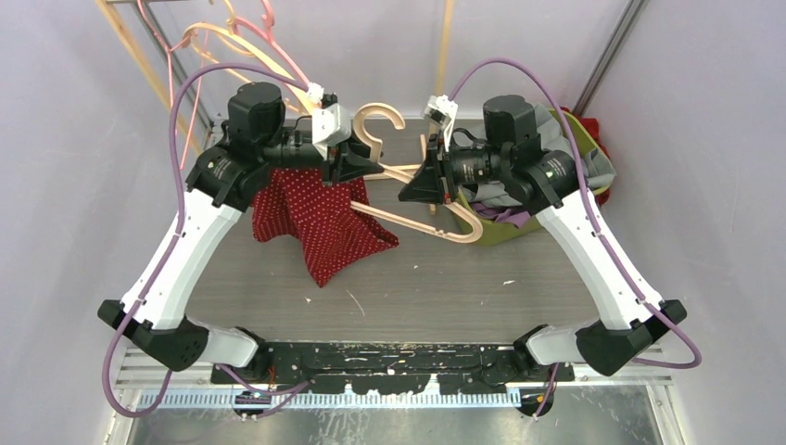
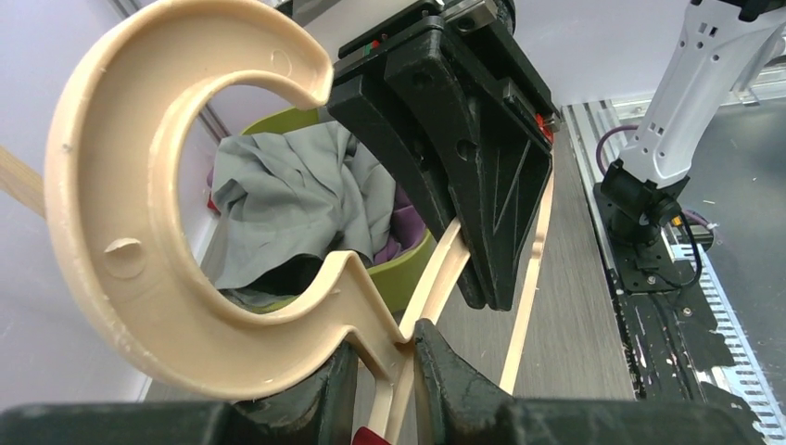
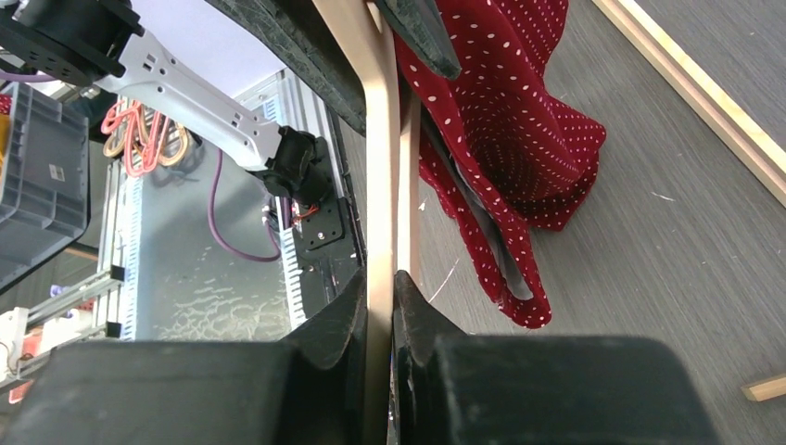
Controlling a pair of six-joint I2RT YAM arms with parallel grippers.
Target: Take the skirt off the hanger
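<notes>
The beige plastic hanger lies slanted between the arms, its hook at the back. My right gripper is shut on its upper arm, which runs between the fingertips in the right wrist view. My left gripper is open, its fingers on either side of the hanger just below the hook. Beneath the left gripper hangs the dark red dotted skirt, also in the right wrist view. The hanger's lower bar ends at the skirt's edge; how far it reaches inside is hidden.
Behind the right arm stands a green basket holding grey cloth. Pink and beige hangers hang from a rack at the back left. Wooden bars lie beyond the skirt. The front of the grey floor is clear.
</notes>
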